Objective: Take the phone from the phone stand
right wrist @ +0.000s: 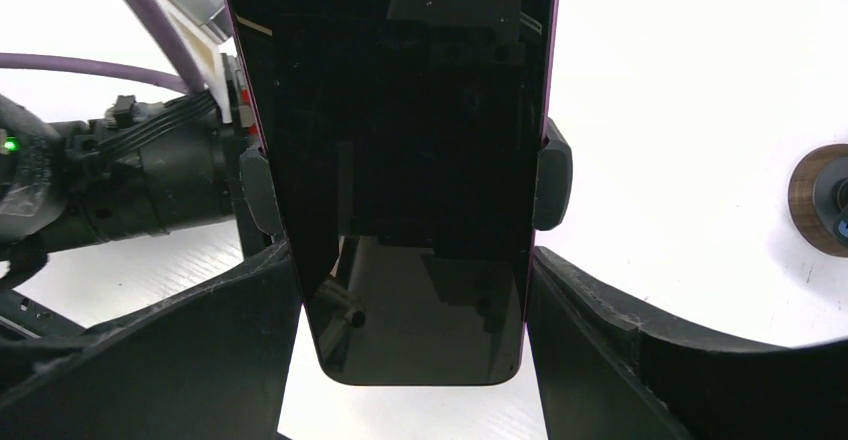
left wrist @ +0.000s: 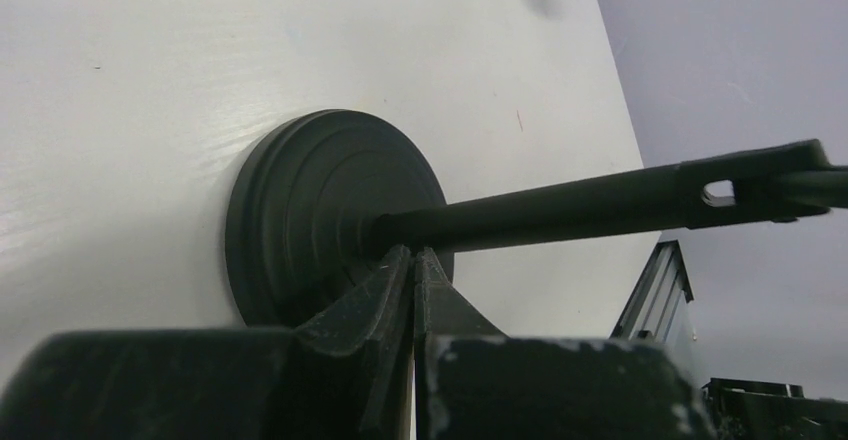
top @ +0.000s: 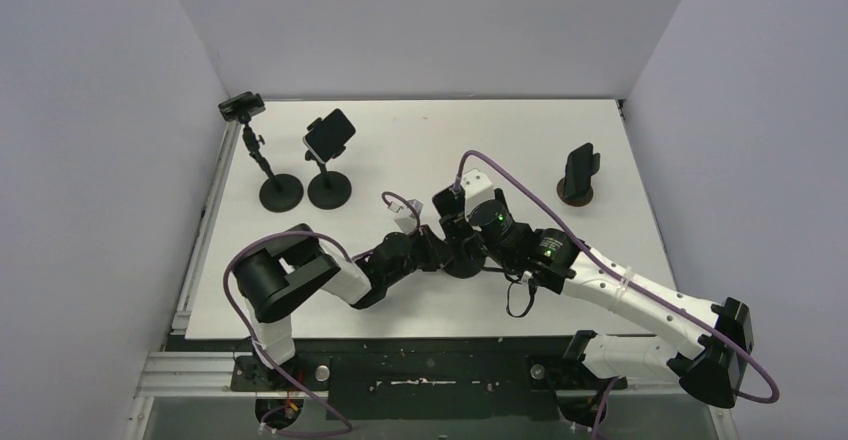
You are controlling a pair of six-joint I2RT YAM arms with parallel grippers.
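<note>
My right gripper is shut on the black-screened phone (right wrist: 410, 180), its fingers pressing the two long edges. The phone is between the side clamps of the holder (right wrist: 554, 175). In the left wrist view, the stand's round black base (left wrist: 300, 210) lies on the table, with its pole (left wrist: 560, 205) slanting off to the right. My left gripper is shut, its fingertips together with nothing between them. They overlap the base just below the foot of the pole, which is outside the fingers; contact cannot be told.
Two more stands with holders, a tall one (top: 262, 155) and a shorter one (top: 328, 155), are at the table's back left. Another holder (top: 580, 172) stands at the right. Between them the white table (top: 440, 140) is bare at the back.
</note>
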